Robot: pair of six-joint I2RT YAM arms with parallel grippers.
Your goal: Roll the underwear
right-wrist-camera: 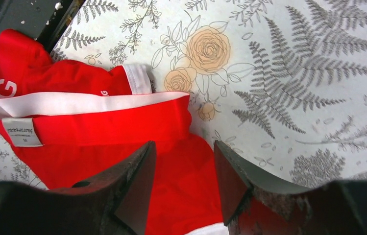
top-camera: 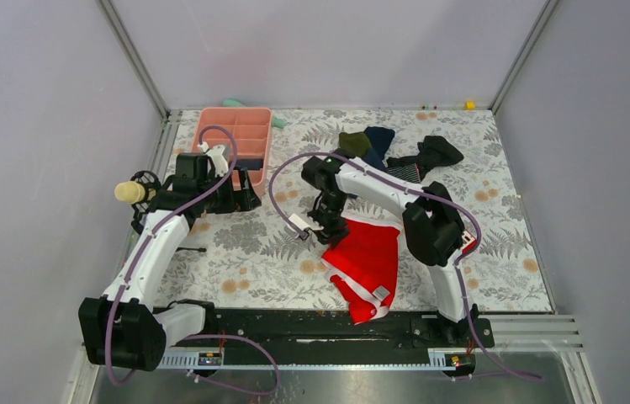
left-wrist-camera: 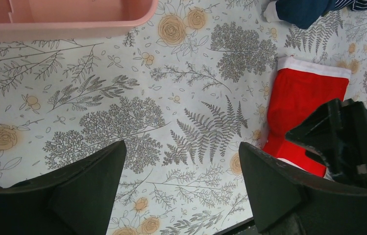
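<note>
The red underwear lies spread at the table's front centre, a white band and label on it, one end bunched toward the front edge. My right gripper is over its upper left; in the right wrist view the fingertips are parted over the red cloth. My left gripper is open beside the pink bin, over bare patterned table, nothing between its fingers. In the left wrist view the right gripper appears above the red underwear.
The pink bin stands back left. Folded dark and olive garments lie back right. A red item is at the right, partly behind my right arm. The table between the left gripper and the underwear is clear.
</note>
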